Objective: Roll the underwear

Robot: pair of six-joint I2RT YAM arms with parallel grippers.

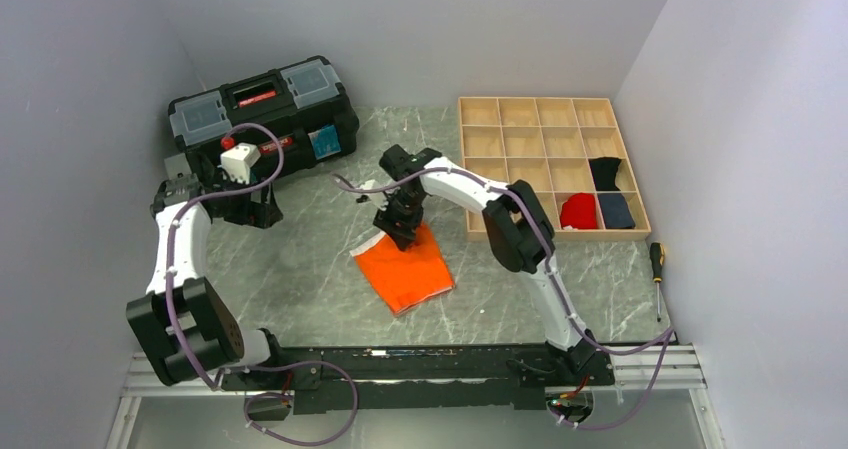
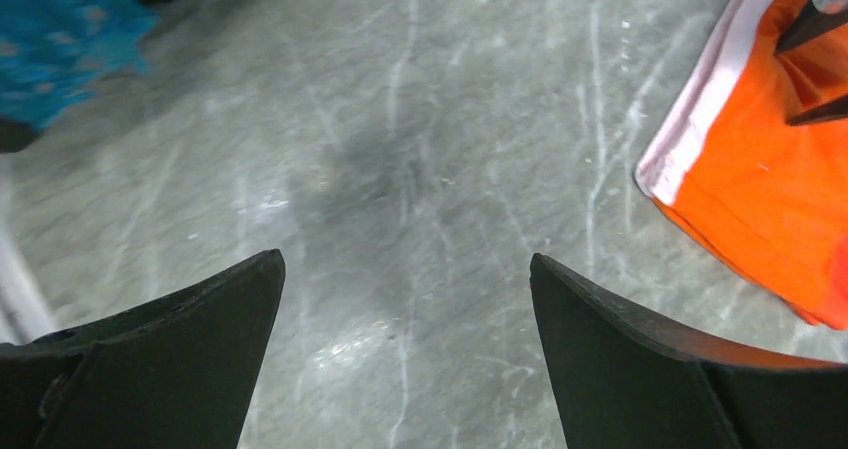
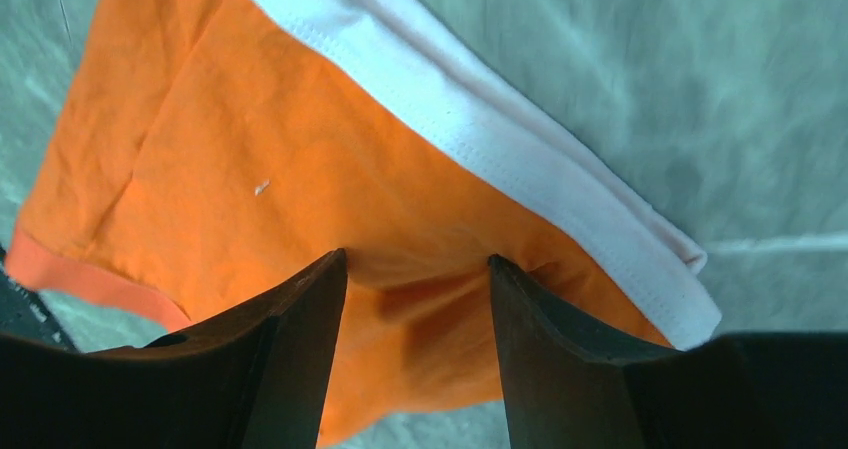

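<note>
Orange underwear (image 1: 405,277) with a white waistband lies folded flat on the table, turned at an angle. Over its waistband end, my right gripper (image 1: 397,237) points down at the cloth. The right wrist view shows the right fingers (image 3: 300,329) apart, with a raised crease of orange fabric (image 3: 420,304) between them; the waistband (image 3: 470,134) runs just beyond. Far to the left, my left gripper (image 1: 265,215) hangs open and empty. Its fingers (image 2: 190,339) frame only bare table in the left wrist view, the underwear's corner (image 2: 740,194) showing at the right.
A wooden compartment box (image 1: 487,144) stands at the back right, holding a red cloth (image 1: 579,211) and dark cloths (image 1: 615,210). A black toolbox (image 1: 265,109) sits behind the left arm. A screwdriver (image 1: 657,269) lies at the far right. Table space left of the underwear is free.
</note>
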